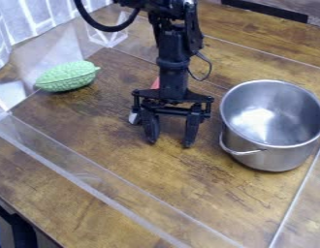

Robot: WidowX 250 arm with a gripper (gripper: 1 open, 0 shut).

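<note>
My black gripper [172,130] is low at the middle of the wooden table, just left of a large steel pot [272,121]. Its two fingers point down near the tabletop, spread a little apart; whether anything lies between them is hard to tell. A silver object [134,117] shows at the gripper's left side, partly hidden, and a red item [156,84] lies behind the arm, mostly hidden.
A green corn-shaped or leafy plush object [66,77] lies at the upper left. The front of the wooden table [149,199] is clear. Clear strips run along the left and right edges.
</note>
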